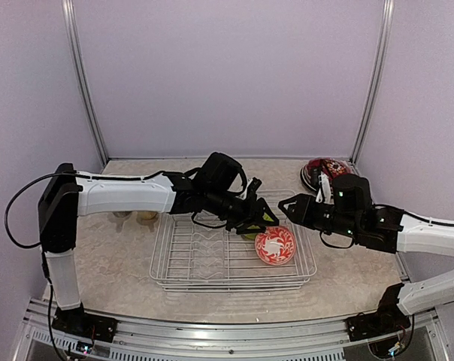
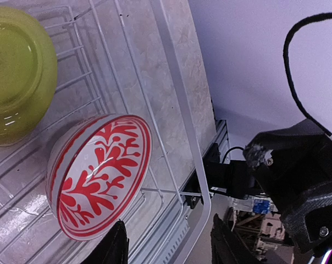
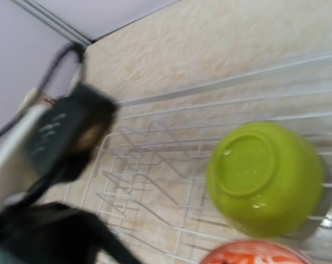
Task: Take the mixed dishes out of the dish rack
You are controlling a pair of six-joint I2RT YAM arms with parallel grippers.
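The red-and-white patterned bowl (image 1: pixel 275 245) is in the right part of the wire dish rack (image 1: pixel 183 271). It lies tilted, its patterned inside showing in the left wrist view (image 2: pixel 104 179). Close behind it, a green bowl (image 3: pixel 265 179) sits upside down in the rack, partly covered by my left gripper in the top view. That left gripper is open, nothing between its fingers, close by the patterned bowl. To the right of the green bowl is my right gripper (image 1: pixel 286 209), with no dish seen in it; how its fingers stand is unclear.
Stacked dark red plates (image 1: pixel 326 170) stand at the back right, partly behind the right arm. Cups (image 1: pixel 147 216) at the left are mostly hidden under the left arm. The rack's left half is empty; both arms are close together over its right side.
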